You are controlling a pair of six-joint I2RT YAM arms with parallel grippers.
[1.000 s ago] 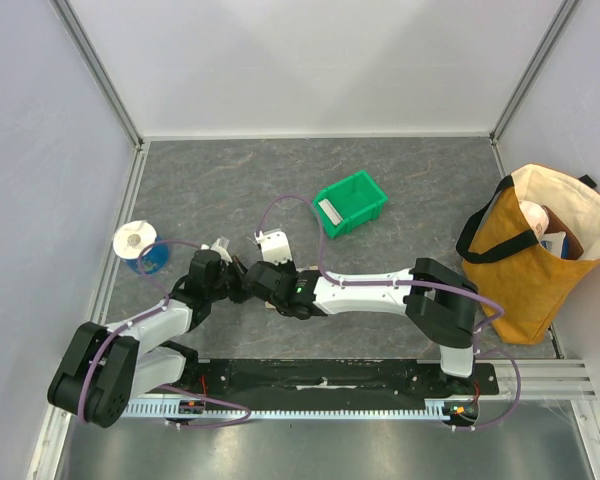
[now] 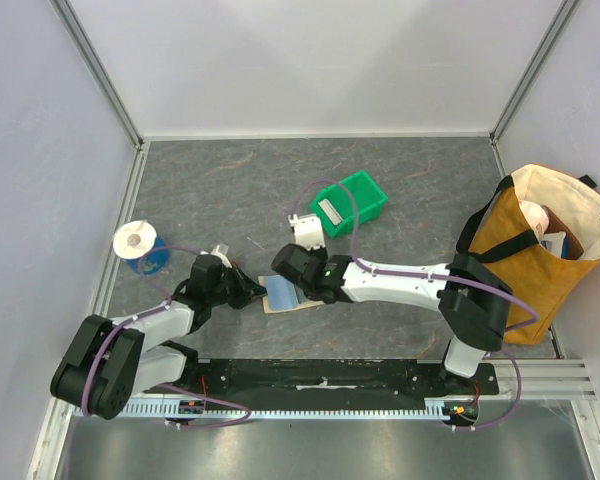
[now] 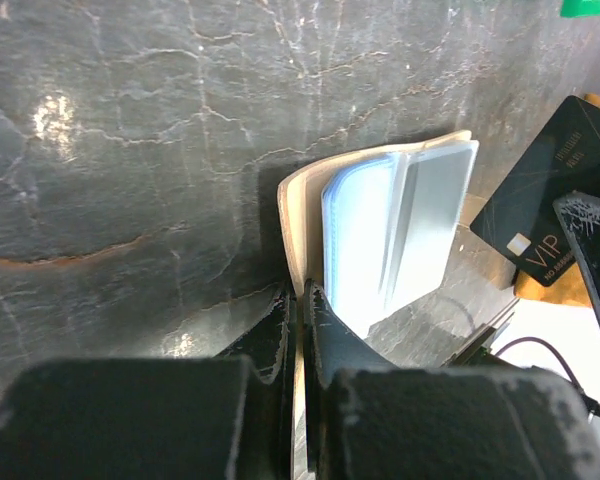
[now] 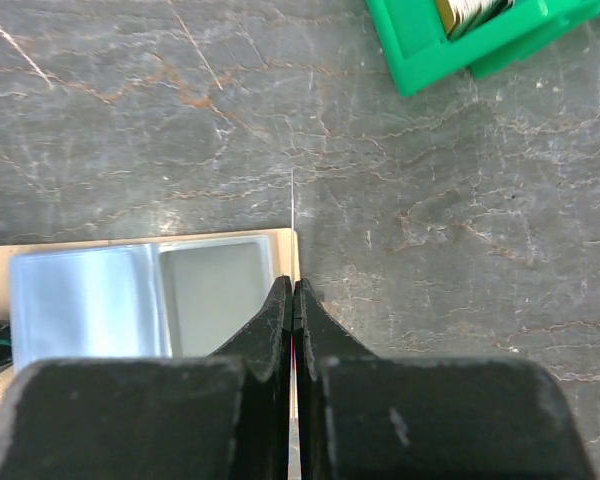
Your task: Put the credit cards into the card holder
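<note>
The beige card holder (image 3: 295,215) lies spread on the table, with a light-blue pocket (image 4: 85,300) and a greyish clear pocket (image 4: 218,290). My left gripper is shut on the holder's left edge. A thin black card marked VIP (image 3: 550,200) is pinched in my right gripper, which is shut. From the right wrist, this card appears edge-on as a fine line above the fingertips, over the holder's right border. It stands apart from the blue pocket in the left wrist view. The right arm hides part of the holder from above.
A green box (image 2: 365,203) with a stack of cards (image 2: 330,211) stands behind the right gripper. A paper roll (image 2: 135,239) sits at far left and a yellow bag (image 2: 525,275) at far right. Bare table lies right of the holder.
My right gripper has shifted rightward from near the left gripper, after a slight leftward move, uncovering the holder's blue part. The left gripper stays nearly in place.
</note>
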